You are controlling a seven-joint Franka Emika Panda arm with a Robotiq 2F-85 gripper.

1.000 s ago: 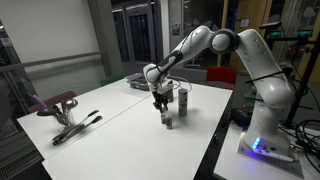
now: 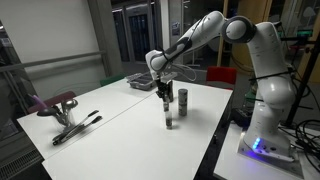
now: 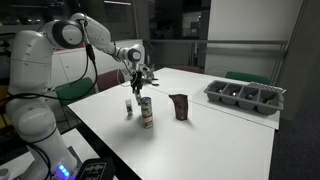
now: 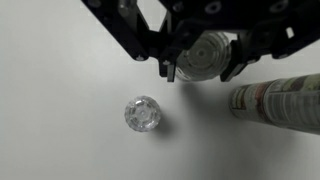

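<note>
My gripper is shut on a clear, round-ended container (image 4: 205, 57), which shows between its fingers in the wrist view. A second small clear container (image 4: 142, 114) stands on the white table, apart from the held one. In exterior view 1 the gripper (image 2: 164, 95) points down, with the held container (image 2: 167, 106) above and slightly behind the standing one (image 2: 169, 122). Exterior view 2 has the gripper (image 3: 137, 90) behind a tall printed can (image 3: 147, 113), and the standing container (image 3: 128, 107) left of that can. The held container's underside is hidden there.
Close to the right of the gripper is the printed can (image 4: 285, 102). A dark brown bag (image 3: 180, 106) stands beyond it, and a grey compartment tray (image 3: 245, 97) lies farther off. Utensils (image 2: 65, 118) and tongs (image 2: 78, 130) occupy the table's left; its front is clear.
The gripper has risen with the container in it, from low beside the standing one to a little above the table. The other objects have stayed put.
</note>
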